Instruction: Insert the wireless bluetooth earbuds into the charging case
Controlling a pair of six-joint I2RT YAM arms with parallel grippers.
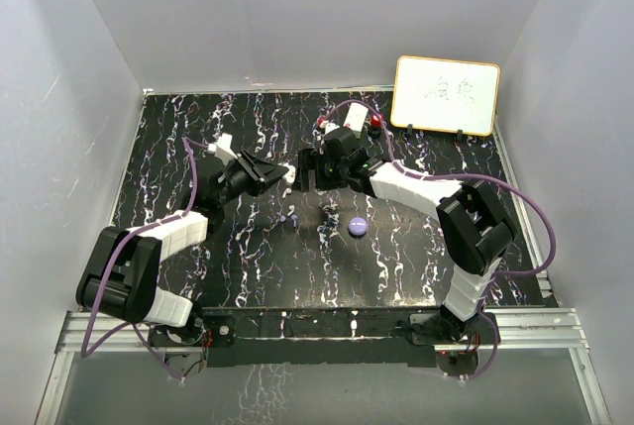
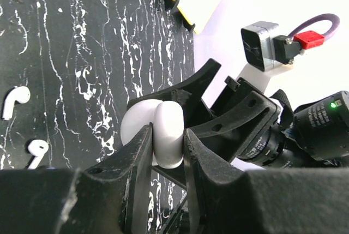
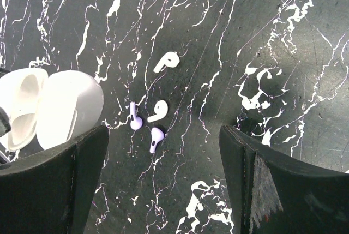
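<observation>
A white charging case (image 1: 290, 175) is raised above the table, with my left gripper shut on it. From the right wrist view the case (image 3: 71, 106) stands open, and the hollows showing on its inner side look empty. My right gripper (image 1: 306, 169) is just right of the case, its fingers (image 3: 240, 179) wide apart and nothing held between them. Two white earbuds (image 3: 158, 111) lie on the table, along with two purple earbuds (image 3: 156, 138). The white earbuds (image 2: 16, 100) also appear at the left edge of the left wrist view.
A closed purple case (image 1: 358, 227) rests on the table in front of the right arm. At the back stand a red-topped item (image 1: 375, 124) and a whiteboard (image 1: 446, 95). The front of the dark table (image 1: 297, 281) is clear.
</observation>
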